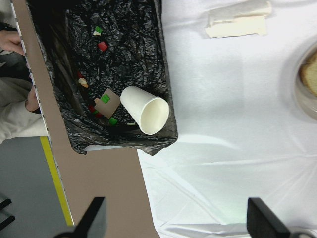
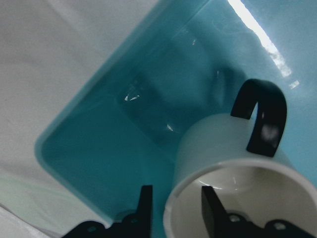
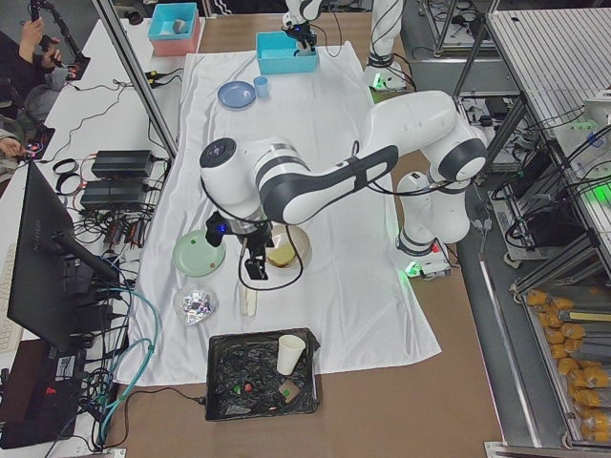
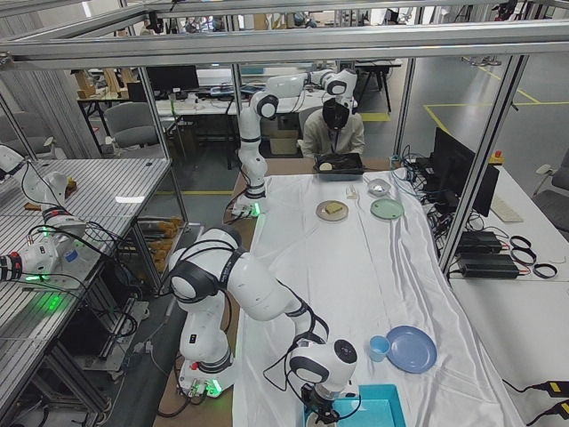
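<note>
A white paper cup [image 3: 290, 354] lies in the black-lined tray [image 1: 59, 124] among small coloured bits. My left gripper [image 3: 256, 262] hangs above the tray's far side near the tan plate [image 4: 322, 213] with bread; its fingers are spread wide, empty, in the left wrist view. My right gripper is at the blue bin [image 4: 387, 405], its fingertips either side of the rim of a white mug [image 2: 218, 144] with a black handle inside the bin. Whether it grips is unclear.
A green plate [image 3: 199, 253], foil-covered bowl [image 3: 195, 305], wrapped item [image 1: 237, 25], blue plate [image 4: 411, 350] and blue cup [image 4: 379, 348] stand on the white cloth. The cloth's middle is clear.
</note>
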